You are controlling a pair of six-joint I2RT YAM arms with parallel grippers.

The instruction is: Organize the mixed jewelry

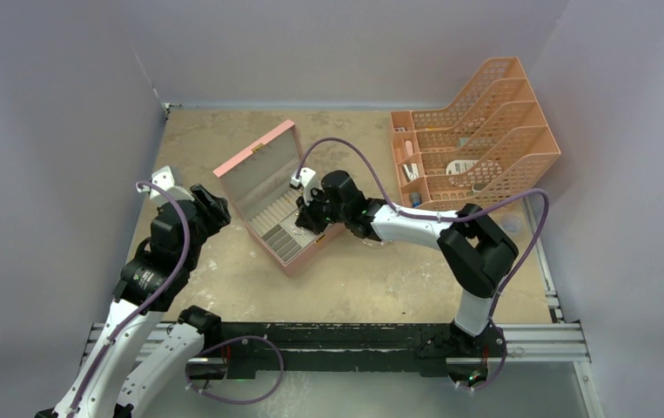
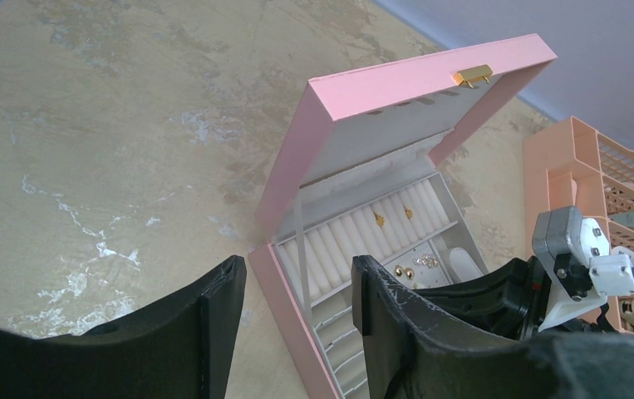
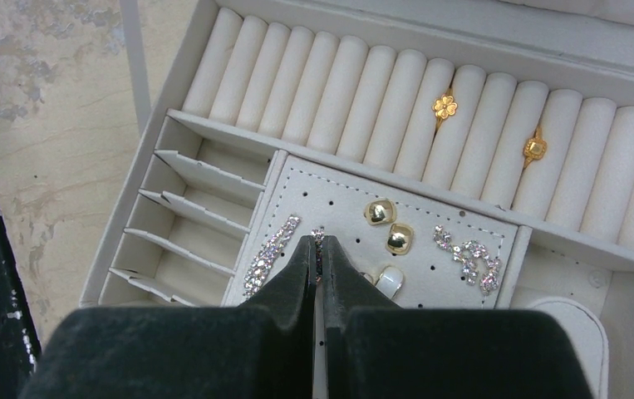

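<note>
An open pink jewelry box (image 1: 257, 170) holds two gold rings (image 3: 444, 107) among the ring rolls. On its stud panel lie two gold earrings (image 3: 399, 238), a sparkly strand (image 3: 267, 258) at left and a crystal cluster (image 3: 488, 274) at right. My right gripper is shut over the panel, a small sparkly piece at its fingertips; whether it grips it is unclear. A white-and-gold piece (image 3: 390, 279) lies beside it. My left gripper is part open with nothing between its fingers, left of the box in the top view.
A peach organizer (image 1: 476, 148) with assorted items stands at the back right. The table (image 1: 250, 296) is bare in front of the box and at its left.
</note>
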